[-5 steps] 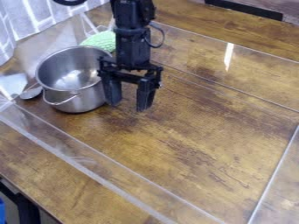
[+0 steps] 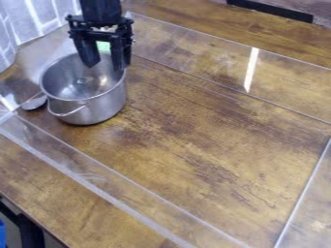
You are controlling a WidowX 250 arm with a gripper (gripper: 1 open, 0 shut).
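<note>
My black gripper is over the steel pot at the upper left, its two fingers apart, one above the pot's interior and the other by its far right rim. I cannot tell whether anything is between them. The pot stands upright on the wooden surface, with a wire handle at its front. A green object, mostly hidden, lies behind the gripper.
A metal utensil lies left of the pot. A crumpled pale cloth or plastic is at the upper left. Clear panels or strips edge the work surface. The middle and right are clear.
My gripper has moved up and to the left, from low beside the pot's right side to over the pot. The pot looks nearly unmoved.
</note>
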